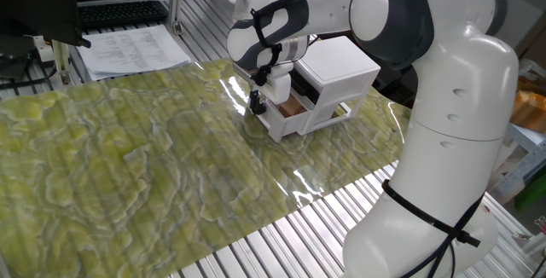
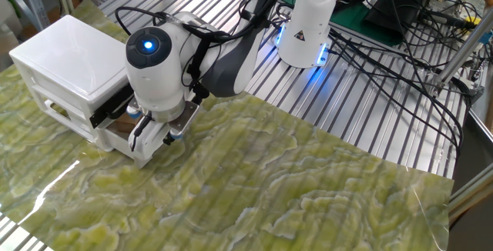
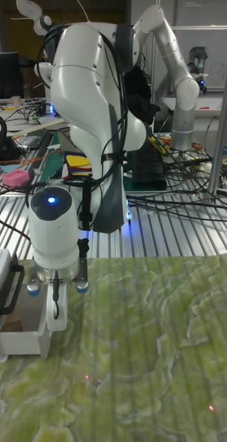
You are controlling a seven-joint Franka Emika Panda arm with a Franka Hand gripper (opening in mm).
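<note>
A small white drawer cabinet point(image 1: 341, 65) stands on the green marbled sheet, its drawer point(image 1: 291, 124) pulled part way out. Inside the drawer lies something brown point(image 1: 292, 107), partly hidden by the drawer walls. My gripper point(image 1: 258, 103) is down at the drawer's front end, pointing downward. In the second exterior view the hand covers part of the drawer point(image 2: 123, 140) and its front. From the third exterior view the gripper point(image 3: 57, 313) appears right at the drawer's front panel. Its fingertips are too small and covered to show whether they are apart or closed.
The green marbled sheet point(image 1: 111, 176) is bare across the middle and left. Papers point(image 1: 132, 51) and a keyboard point(image 1: 122, 13) lie beyond its far edge. Cables point(image 2: 385, 89) run over the slatted metal table near the robot's base point(image 2: 302, 47).
</note>
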